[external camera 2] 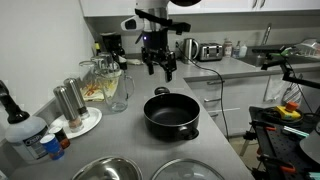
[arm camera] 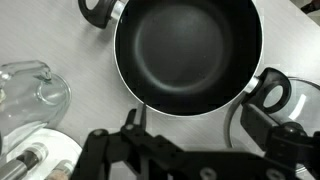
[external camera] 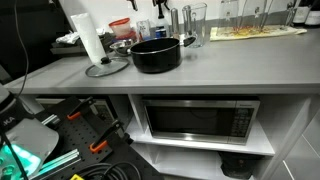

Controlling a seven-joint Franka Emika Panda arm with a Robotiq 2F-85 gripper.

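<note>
On the counter stands an empty black pot with two side handles (external camera: 157, 56); exterior view 2 shows the pot (external camera 2: 172, 118) from the lid's side. From above, the pot's dark inside (arm camera: 188, 50) fills the upper middle of the wrist view. My gripper (external camera 2: 160, 71) hangs over the counter, above the pot and clear of it, its fingers open and empty. In the wrist view the gripper shows along the bottom, near the pot's rim. A glass lid (external camera: 107, 67) lies flat beside the pot.
Glass pitchers (external camera 2: 115, 92) and a white tray with bottles (external camera 2: 80, 124) stand near the pot. A metal bowl (external camera 2: 109, 172) lies near the lid, and a paper towel roll (external camera: 89, 38) stands at the counter's left. The counter right of the pot (external camera: 240, 65) is clear.
</note>
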